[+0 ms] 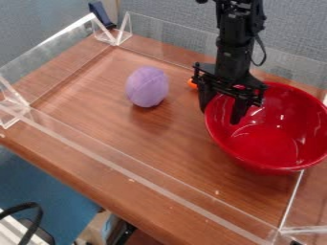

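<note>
My black gripper (230, 103) points down over the left rim of a large red bowl (271, 134), its fingers reaching to or just inside that rim. Whether it grips the rim or is open is unclear. A purple round object (147, 87) sits on the wooden table left of the bowl. A small orange object shows behind the gripper, mostly hidden.
Clear plastic barriers edge the wooden table (102, 163). The table's middle and front left are bare. A grey wall stands at the back, and the bowl fills most of the right side.
</note>
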